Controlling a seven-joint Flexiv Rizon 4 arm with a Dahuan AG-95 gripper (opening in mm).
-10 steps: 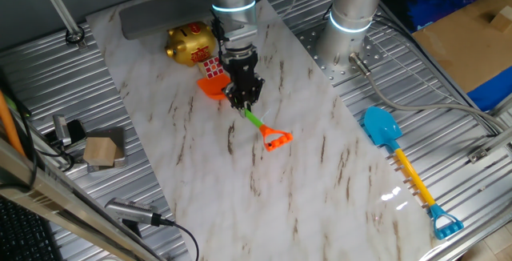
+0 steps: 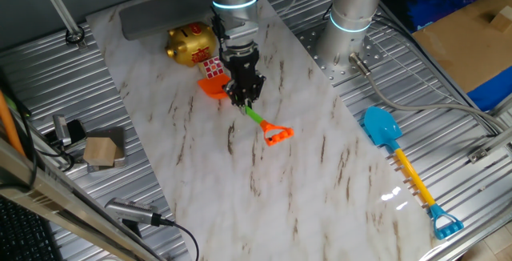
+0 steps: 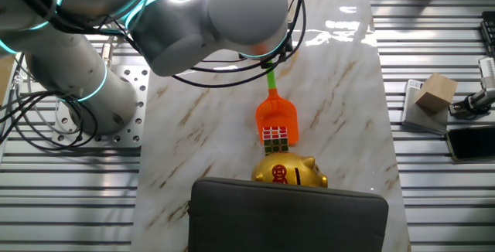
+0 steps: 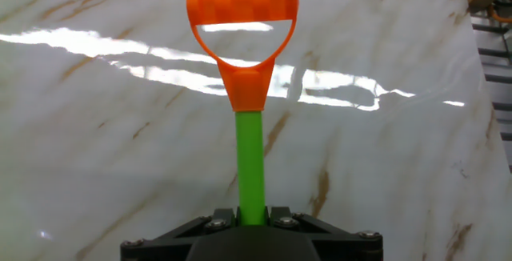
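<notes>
A toy shovel has an orange blade, a green shaft and an orange D-shaped handle. My gripper is shut on the green shaft, with a black finger close against either side of it. From exterior view 1 the gripper points down over the marble board, between the orange blade and the handle. The arm covers part of the shaft there. Whether the blade touches the board is hard to tell.
A checkered cube sits at the blade's edge, with a gold piggy bank behind it and a dark grey case beyond. On the right lies a blue and yellow shovel. The board's near part is clear.
Compared with about a second ago, the orange handle has shifted slightly up and right in exterior view 1. My gripper has moved a little to the right with it.
</notes>
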